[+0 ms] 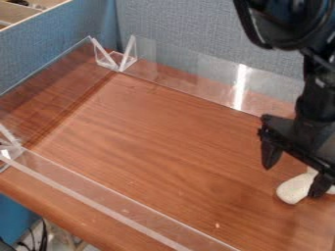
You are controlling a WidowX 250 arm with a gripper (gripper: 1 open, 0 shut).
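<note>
My black gripper [293,163] is at the right of the camera view, its fingers open and pointing down. Low beside it, partly hidden behind its right finger, a white elongated object [295,191] lies on the wooden table [153,154]. Whether the fingers touch it I cannot tell.
Clear plastic barriers with corner brackets [116,57] of the same clear plastic edge the table at the back and left. A grey-blue padded wall [190,29] stands behind. The middle and left of the table are clear. Cables show at the lower left, off the table.
</note>
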